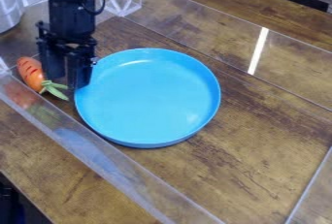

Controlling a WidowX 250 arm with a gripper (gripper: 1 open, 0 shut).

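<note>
The black gripper [66,65] hangs over the left rim of a round blue plate [147,97], its fingers pointing down beside an orange toy carrot [33,73] with a green top. The carrot lies to the left of the plate, its leaves near the rim. The fingers look apart, and part of the carrot's top end is close to or behind the left finger; whether they touch is unclear.
A clear plastic barrier [155,191] runs diagonally in front of the plate and carrot. A pale cylindrical object [11,0] stands at the top left. The wooden table [259,141] is clear to the right.
</note>
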